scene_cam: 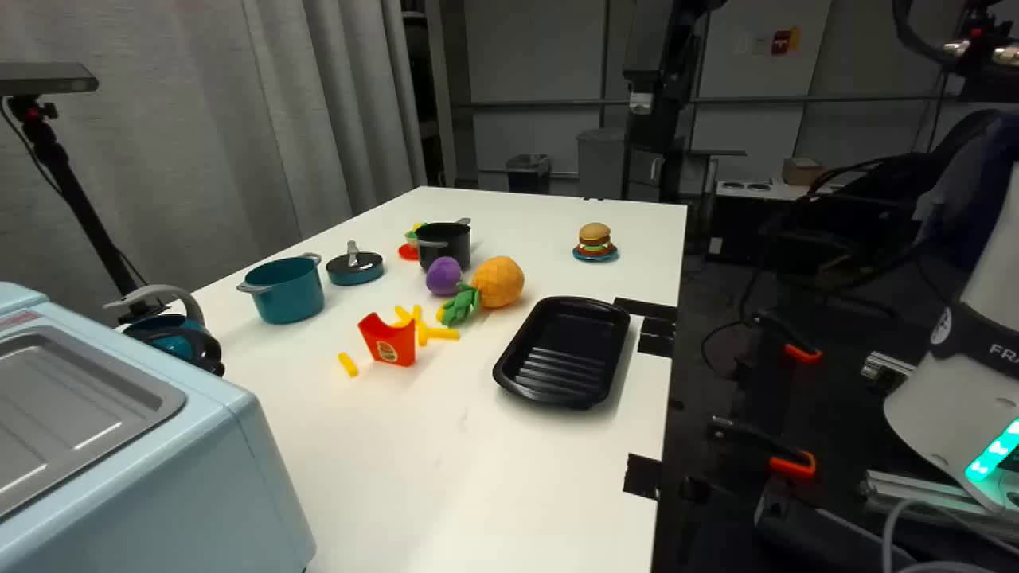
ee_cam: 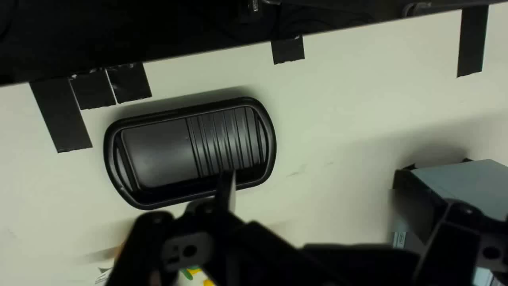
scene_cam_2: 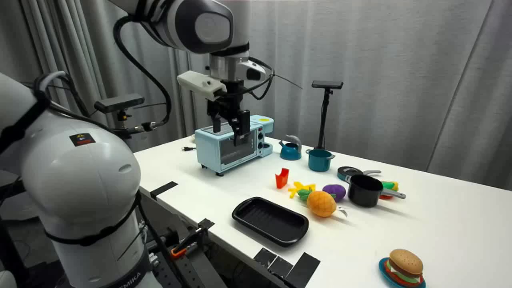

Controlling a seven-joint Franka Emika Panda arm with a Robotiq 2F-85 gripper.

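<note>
My gripper point(scene_cam_2: 228, 130) hangs high over the table, in front of the light blue toaster oven point(scene_cam_2: 233, 146) in exterior view 2. In the wrist view its two fingers stand wide apart, with nothing between them. A black ridged tray point(ee_cam: 190, 152) lies empty near the table edge, below the gripper. Beyond the tray are a red fries box point(scene_cam: 389, 341), loose yellow fries point(scene_cam: 435, 333), an orange pineapple-like toy point(scene_cam: 498, 282) and a purple round toy point(scene_cam: 443, 276). Apart from these, a toy burger point(scene_cam: 594, 239) sits on a small blue plate.
Toward the curtain stand a teal pot point(scene_cam: 288, 290), a lidded teal pan point(scene_cam: 354, 267), a black pot point(scene_cam_2: 365, 190) and a teal kettle point(scene_cam_2: 290, 151). Black tape point(ee_cam: 288, 50) marks the table edge. Bare table lies between tray and oven.
</note>
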